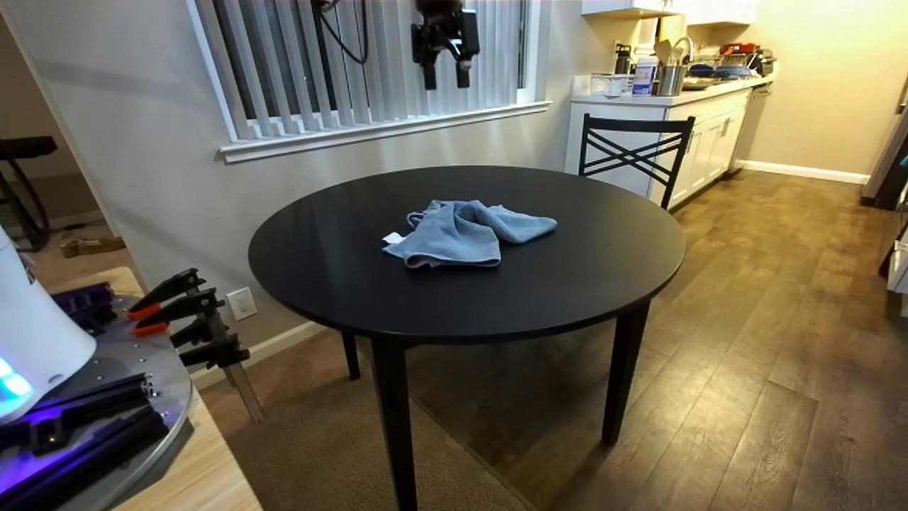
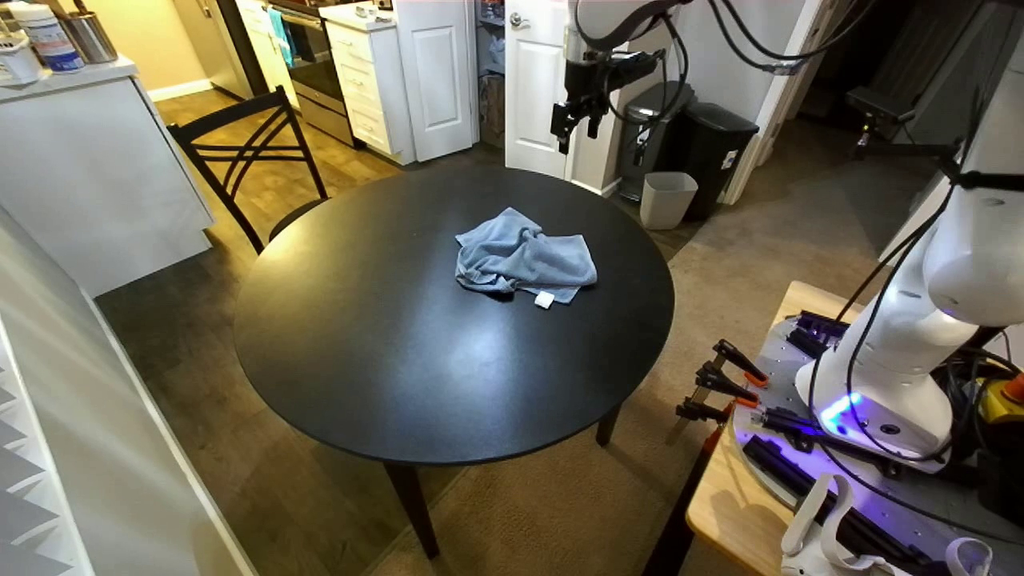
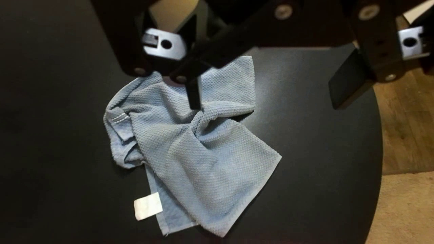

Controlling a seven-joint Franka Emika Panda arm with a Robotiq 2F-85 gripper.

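A crumpled blue-grey cloth (image 1: 464, 237) lies on the round black table (image 1: 562, 289), with folds bunched at its middle and a white tag (image 3: 148, 206) sticking out at one edge. High over the tabletop hangs my gripper (image 1: 447, 84), open and pointing down, well clear of the cloth. Seen from the opposite side, the gripper (image 2: 578, 144) is above the table's far edge. In the wrist view the fingers (image 3: 194, 94) stand wide apart with nothing held; one overlaps the upper part of the cloth (image 3: 211, 175), and the gripper covers some of it.
A black chair (image 2: 251, 158) stands close to the table's kitchen side. Clamps (image 1: 183, 311) sit on the wooden stand by the robot's base. Around the cloth the tabletop is bare. Bins (image 2: 669, 198) stand on the floor beyond the table.
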